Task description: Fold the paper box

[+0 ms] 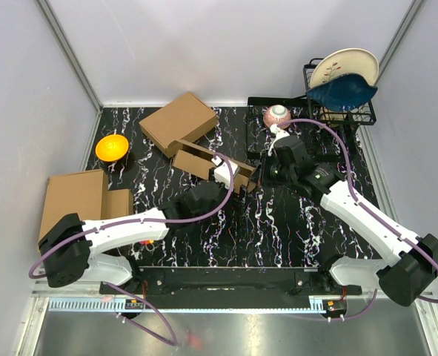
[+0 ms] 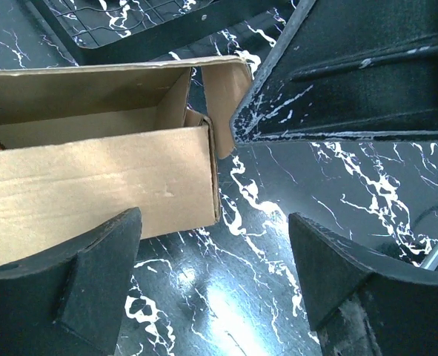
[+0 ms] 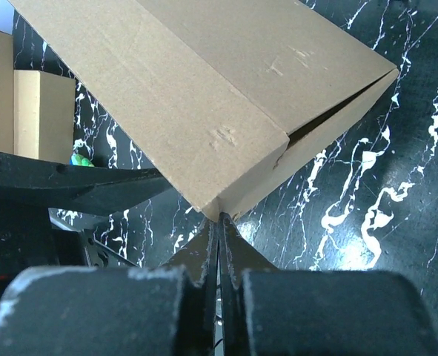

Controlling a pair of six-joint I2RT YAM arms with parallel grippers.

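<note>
A brown paper box [image 1: 196, 162] stands in the middle of the table between my two arms. Its top is open, and an end flap [image 2: 224, 100] sticks out at its right end in the left wrist view. The left gripper is parted at the near side of the box, with marble surface and the box's near corner between its fingers. My right gripper is shut, its tips against or just beside a corner of the box [image 3: 204, 111]; nothing clear shows between them. The top view hides both sets of fingertips behind the arms.
A closed cardboard box [image 1: 178, 123] lies behind, close to the open one. Other boxes [image 1: 74, 199] and a yellow bowl [image 1: 112, 147] stand at left. A dish rack [image 1: 359, 115] with plates fills the back right. Bare marble lies in front.
</note>
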